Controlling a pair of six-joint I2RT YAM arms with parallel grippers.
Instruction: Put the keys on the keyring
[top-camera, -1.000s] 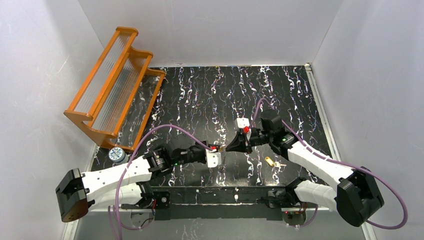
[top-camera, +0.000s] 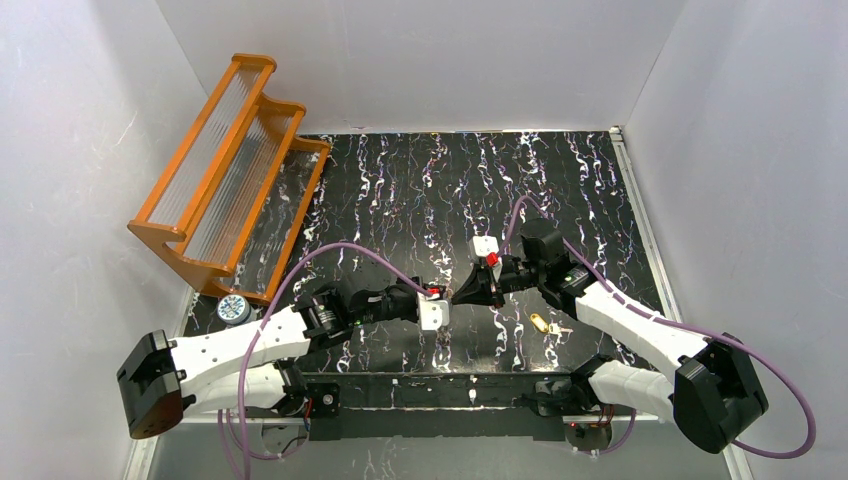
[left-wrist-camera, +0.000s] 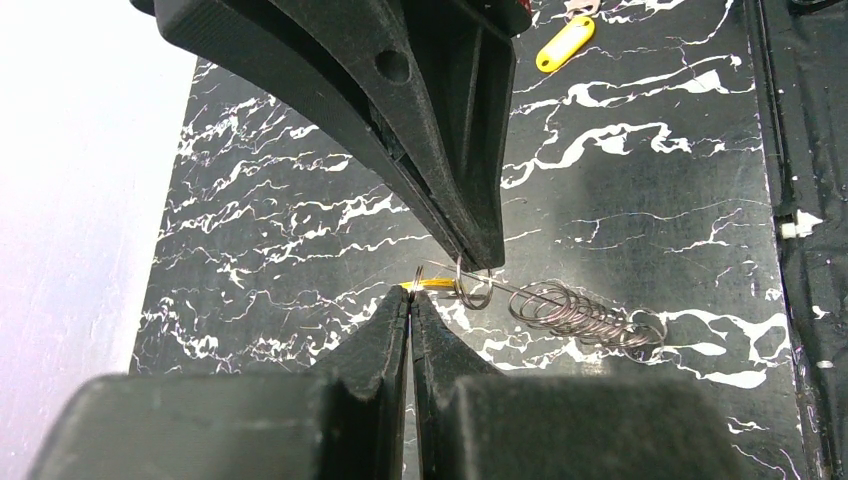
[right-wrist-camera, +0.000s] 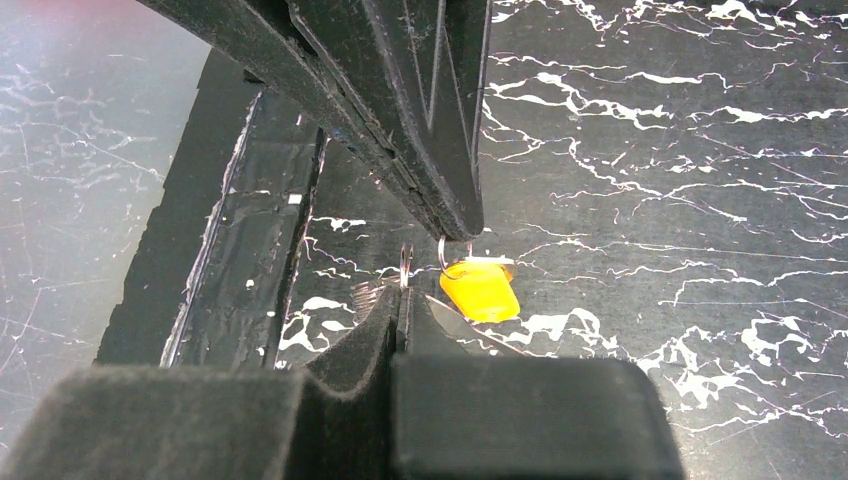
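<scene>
In the left wrist view, my left gripper is shut, with a thin wire ring upright at its fingertips. A yellow tag (right-wrist-camera: 482, 292) hangs below the left fingertips in the right wrist view. My right gripper is shut on the wire keyring, whose small end loop (left-wrist-camera: 472, 292) shows under its tip. The keyring's coiled wire (left-wrist-camera: 575, 315) trails off to the right in the left wrist view. The two grippers' tips are very close together above the table. I cannot tell whether the rings touch or are linked.
Another yellow-tagged key (top-camera: 540, 323) lies on the dark marbled table, right of the grippers. An orange-framed rack (top-camera: 215, 180) stands at the left, with a round white item (top-camera: 234, 309) near its foot. The table's far half is clear.
My left gripper has shifted slightly to the right, closing in on the right gripper's tip. The right arm looks unmoved.
</scene>
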